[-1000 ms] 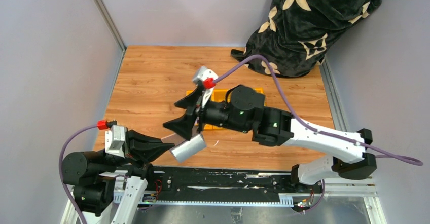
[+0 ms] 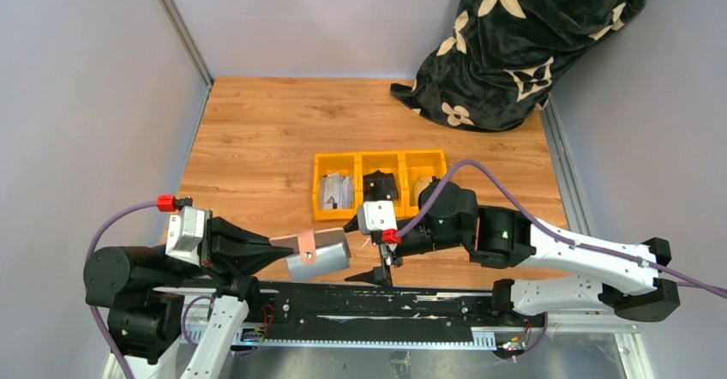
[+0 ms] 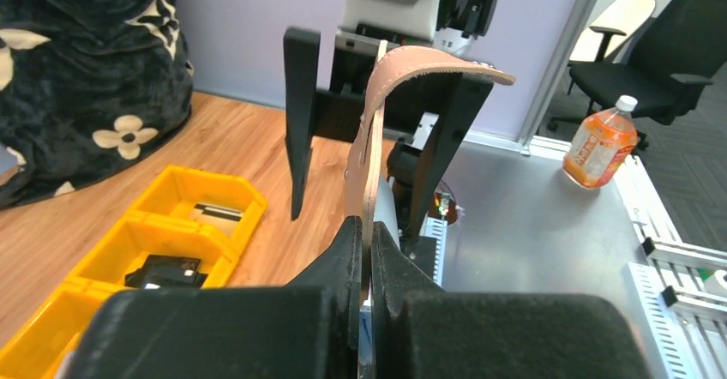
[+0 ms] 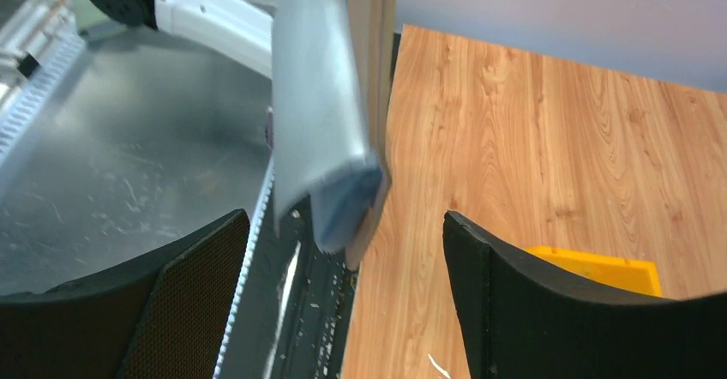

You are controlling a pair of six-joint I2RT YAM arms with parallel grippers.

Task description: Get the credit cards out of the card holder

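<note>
The card holder, a set of soft, pale blue plastic sleeves with a pinkish-tan leather cover (image 2: 330, 237), is held in the air near the table's front edge. My left gripper (image 2: 274, 249) is shut on the leather at its left end; in the left wrist view the leather (image 3: 374, 139) rises from between the fingertips. My right gripper (image 2: 350, 252) stands open just off the holder's right end, its fingers facing it. In the right wrist view the plastic sleeves and leather appear blurred, beyond the spread fingers (image 4: 197, 289). Whether cards are inside cannot be made out.
Behind the grippers sits a yellow three-part tray (image 2: 334, 158). Pale cards (image 2: 336, 192) lie in its left compartment, a black item (image 2: 380, 186) in the middle. Dark patterned fabric (image 2: 514, 62) hangs at the back right. Wooden table is clear at back left.
My right gripper has moved from over the holder's left part to face its right end, staying open. The left gripper keeps the holder, slightly turned.
</note>
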